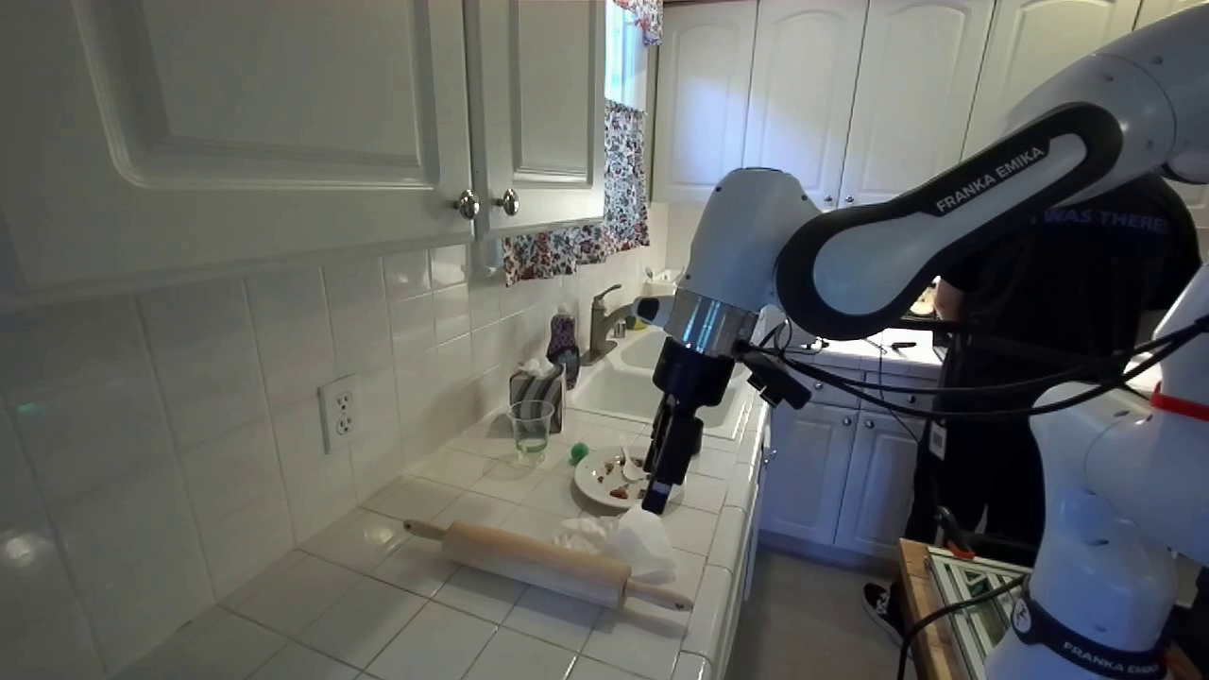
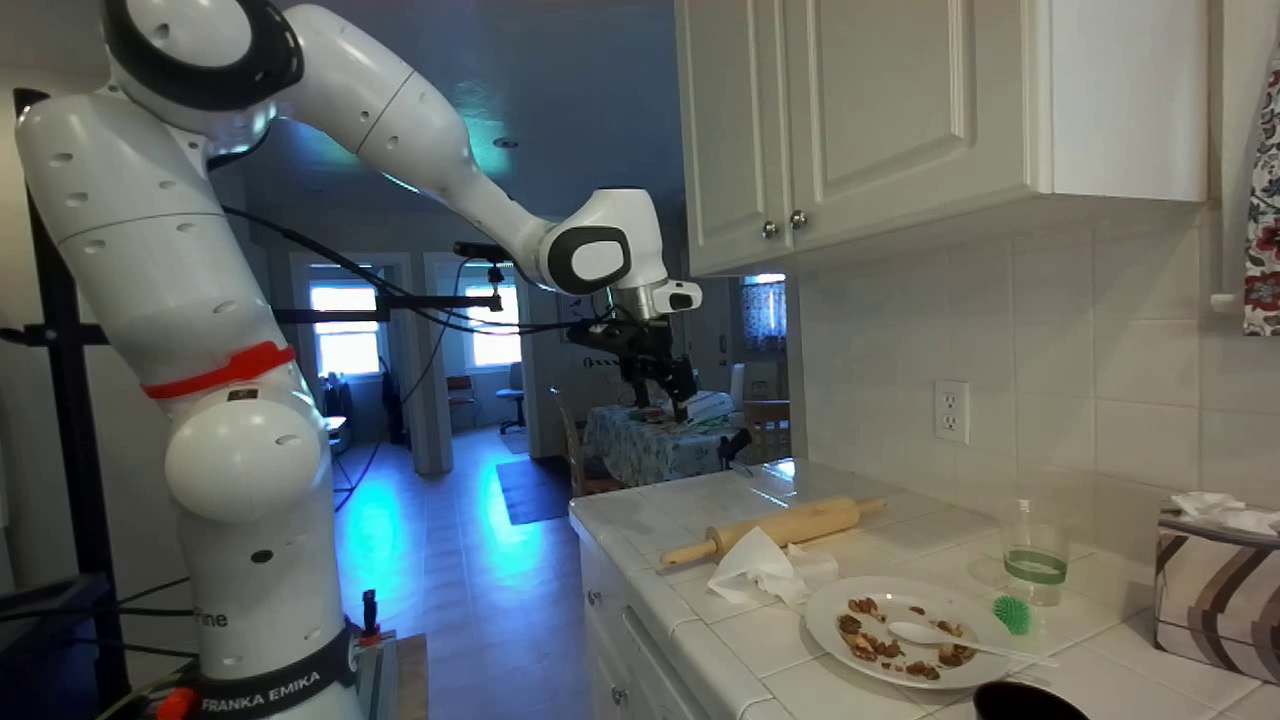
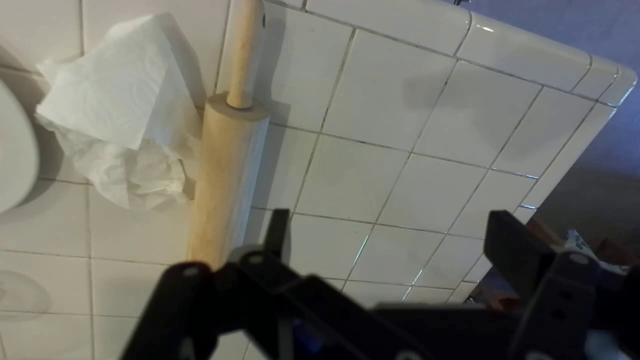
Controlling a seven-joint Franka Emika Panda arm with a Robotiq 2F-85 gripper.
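My gripper is open above the tiled counter, its two dark fingers wide apart and nothing between them. A wooden rolling pin (image 1: 533, 560) lies across the counter; in the wrist view its body runs down past the left finger. Beside the pin rests a crumpled white paper towel (image 3: 120, 102). The white plate (image 2: 828, 618) carries brown food scraps (image 2: 870, 636) and a white spoon (image 2: 930, 634). Near the plate are a green spiky ball (image 2: 1011, 614) and a clear cup (image 2: 1034, 558) with a green band.
A striped tissue box (image 2: 1218, 594) stands by the wall, and a dark cup (image 2: 1020, 702) sits near the plate. Beyond them is the sink (image 1: 612, 391). Upper cabinets (image 1: 283, 125) overhang the counter. Bare tiles (image 3: 366, 174) stretch from the pin to the counter's edge.
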